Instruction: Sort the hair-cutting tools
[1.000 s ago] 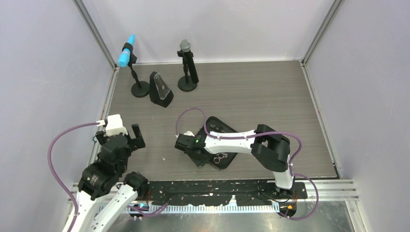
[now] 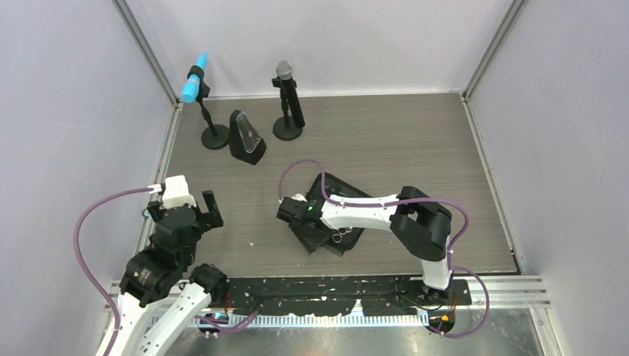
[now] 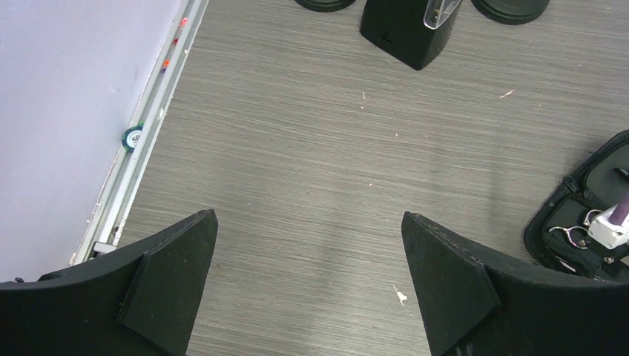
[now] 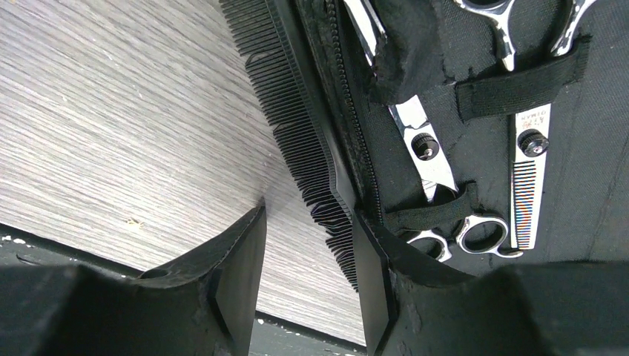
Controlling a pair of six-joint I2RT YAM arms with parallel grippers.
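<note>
An open black scissor case [image 2: 347, 239] lies at the table's front middle, partly hidden under my right arm. In the right wrist view several silver scissors [image 4: 529, 185] sit under its elastic loops, and a black comb [image 4: 289, 126] lies along its zipped edge. My right gripper is open just over that edge, one finger beside the comb's lower part and the other over bare tabletop. My left gripper hangs open at the table's left, empty, with the case to its right.
Two microphone stands [image 2: 287, 130], one holding a blue microphone [image 2: 193, 85], and a black metronome [image 2: 246, 141] stand at the back left. The back right of the table [image 2: 400, 141] is clear. Walls enclose three sides.
My right arm has shifted slightly to the right and toward the back, and the case's visible outline has moved slightly with it. The left arm is still.
</note>
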